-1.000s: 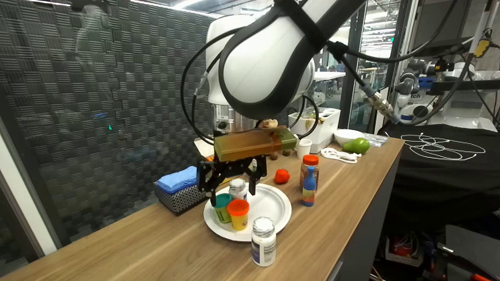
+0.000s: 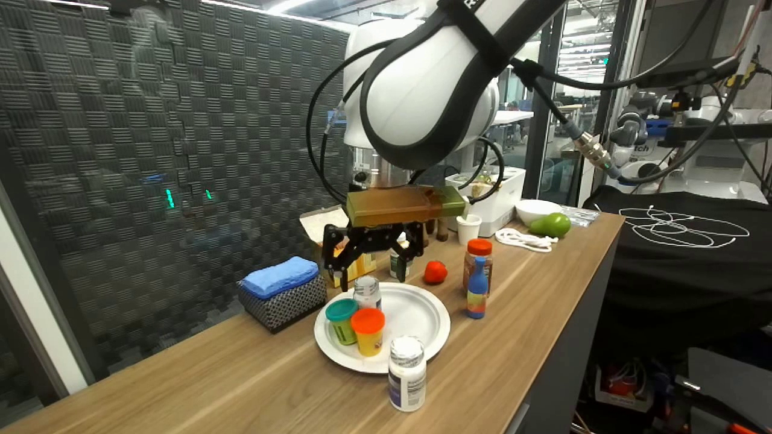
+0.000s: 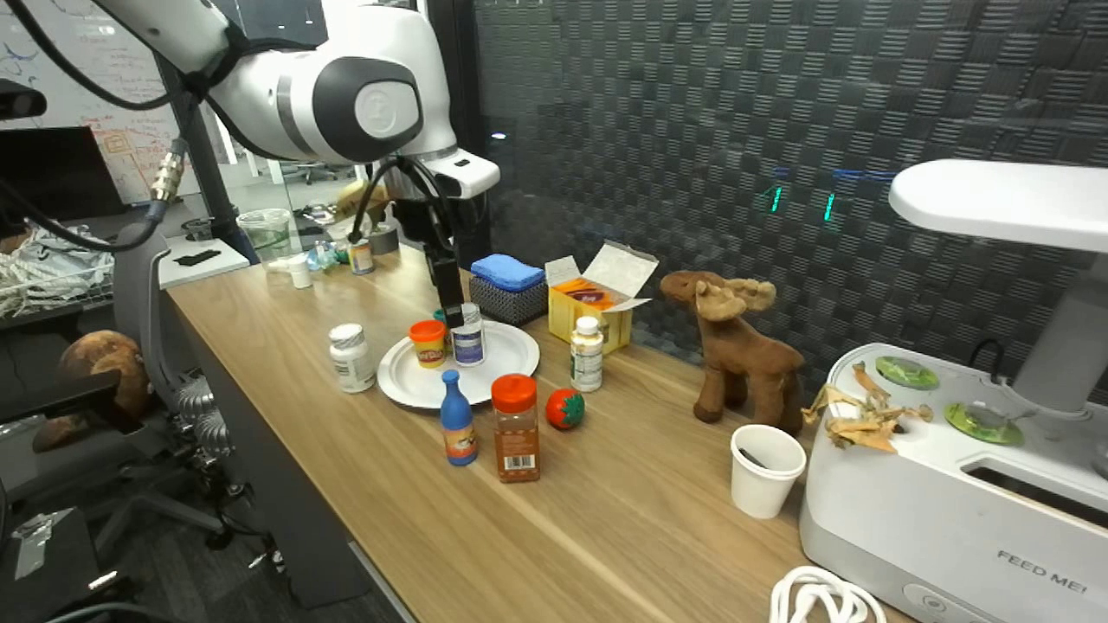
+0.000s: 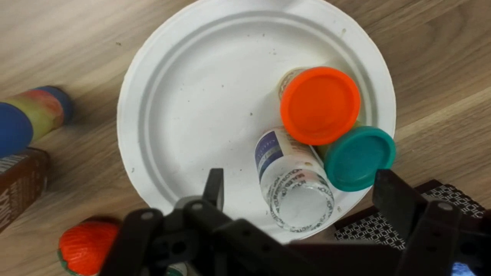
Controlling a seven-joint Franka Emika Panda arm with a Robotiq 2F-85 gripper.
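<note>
My gripper (image 2: 373,281) stands open above the far side of the white plate (image 2: 420,318), its fingers wide apart with nothing between them. On the plate stand a supplement bottle (image 4: 301,202) with a clear-wrapped cap, an orange-lidded tub (image 4: 320,105) and a teal-lidded tub (image 4: 360,158), close together. From the wrist, the bottle appears between and beyond my fingertips. A second white bottle (image 2: 406,376) is upright on the table, just off the plate's near edge in exterior view 1.
Near the plate stand a blue bottle (image 3: 457,420), a red-capped jar (image 3: 516,431), a toy tomato (image 3: 565,408), a third white bottle (image 3: 587,356), a yellow box (image 3: 613,322) and a patterned box with blue cloth (image 3: 509,275). Bare tabletop (image 3: 582,529) lies toward the white cup (image 3: 765,472).
My gripper has risen and shifted right and away from the tubs in exterior view 1. It was lower around the bottle before. The things on the plate have not moved.
</note>
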